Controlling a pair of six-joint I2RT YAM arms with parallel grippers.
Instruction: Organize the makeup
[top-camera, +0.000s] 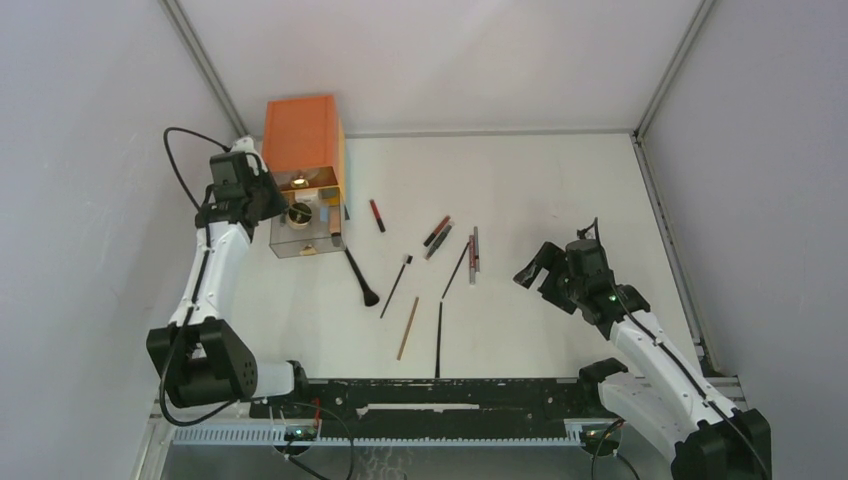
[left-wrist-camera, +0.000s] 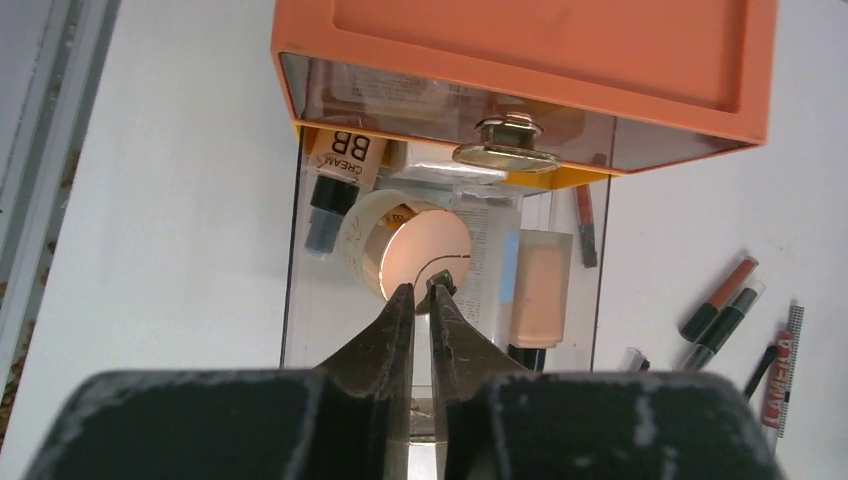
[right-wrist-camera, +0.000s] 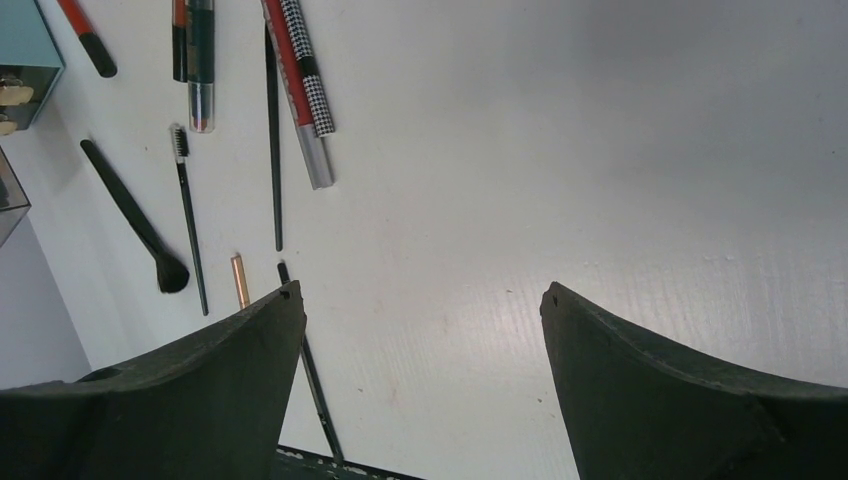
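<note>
An orange organizer (top-camera: 300, 130) stands at the back left, its clear drawer (top-camera: 305, 245) out and holding a pink-topped round jar (left-wrist-camera: 420, 250), a BB cream tube (left-wrist-camera: 343, 160) and a foundation bottle (left-wrist-camera: 540, 290). My left gripper is over the drawer by the jar, fingertips slightly apart, nothing visibly held. My right gripper (top-camera: 530, 280) stands open and empty at the right. On the table lie several pencils (top-camera: 434, 232), a black brush (top-camera: 362, 282) and thin brushes (top-camera: 439, 340).
A teal-sided piece (right-wrist-camera: 30, 65) shows at the organizer's right side. The table's right half (top-camera: 560, 180) is mostly clear. Walls and metal rails border the table, close behind and left of the organizer.
</note>
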